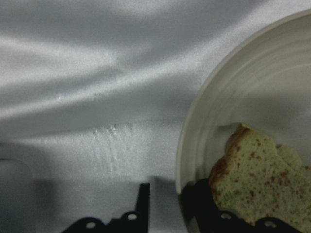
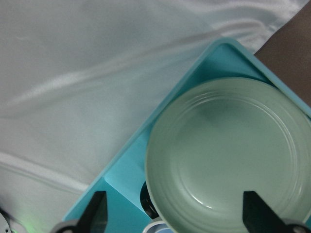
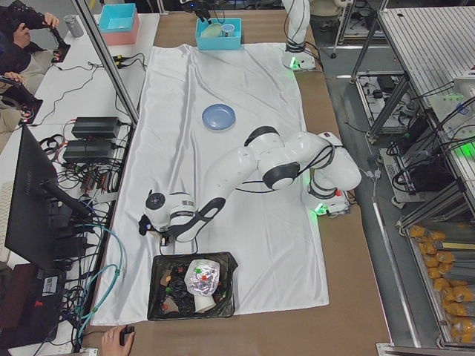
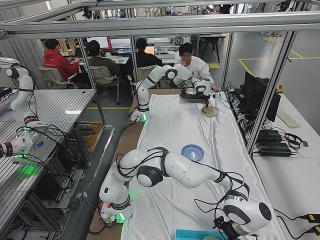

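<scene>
My left gripper is low over the near end of the cloth, open, one finger inside the rim of a cream plate (image 1: pixel 252 73) at a piece of speckled flatbread (image 1: pixel 257 184); whether it touches is unclear. My right gripper is open above a light blue bin (image 2: pixel 121 170) holding a pale green plate (image 2: pixel 223 145), with a dark item and a cup (image 2: pixel 158 228) partly hidden under it.
A blue plate (image 3: pixel 219 116) lies mid-cloth. A black container (image 3: pixel 159 297) with a foil-like item and other things stands beside my left gripper. Much of the white cloth (image 3: pixel 252 81) is clear.
</scene>
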